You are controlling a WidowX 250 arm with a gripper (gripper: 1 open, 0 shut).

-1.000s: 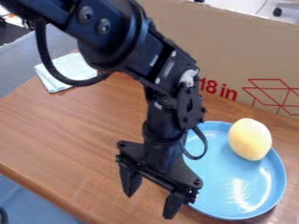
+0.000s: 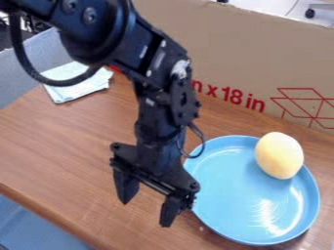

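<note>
The black arm reaches down from the top left, its gripper (image 2: 147,197) low over the wooden table, left of a blue plate (image 2: 261,216). The two fingers stand apart with nothing visible between them, so the gripper is open. A pale yellow egg-shaped object (image 2: 279,154) rests on the back right part of the plate, apart from the gripper.
A cardboard box (image 2: 235,68) runs along the back of the table. A folded pale light blue cloth (image 2: 73,88) lies at the back left. The wood (image 2: 59,156) left of the arm is clear, with its edge at the lower left.
The arm and its gripper have shifted left and somewhat up, away from the plate, uncovering more of the plate. The plate and yellow object have not moved.
</note>
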